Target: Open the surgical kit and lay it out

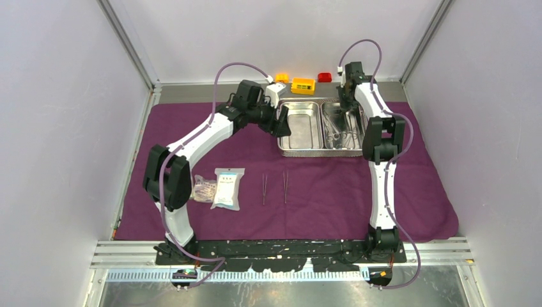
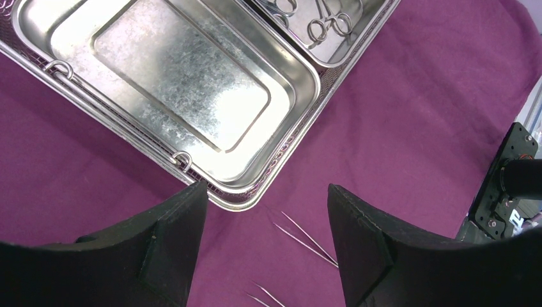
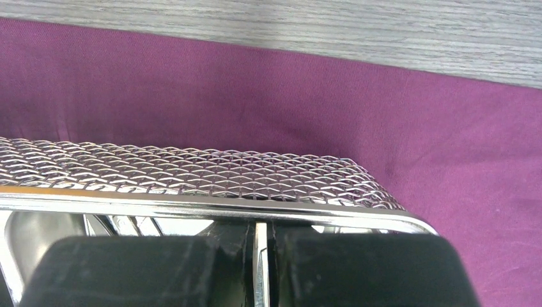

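A wire-mesh basket point(image 1: 319, 153) holds two metal trays. The left tray point(image 1: 303, 125) is empty; several ring-handled instruments point(image 2: 329, 27) lie in the right one. Down inside the right tray, near its far side, my right gripper is shut on a thin metal instrument point(image 3: 259, 281), whose kind I cannot tell. Its lower part is hidden by the fingers. My left gripper hangs open above the basket's left side, nothing between its fingers. Two pairs of tweezers, one on the left point(image 1: 264, 190) and one on the right point(image 1: 286, 188), lie apart on the purple cloth.
A white packet point(image 1: 227, 189) and a clear bag of pale pieces point(image 1: 204, 190) lie at the front left. Behind the basket stand a yellow box point(image 1: 303, 86) and a red one point(image 1: 325, 77). Cloth right of the tweezers point(image 1: 326, 198) is bare.
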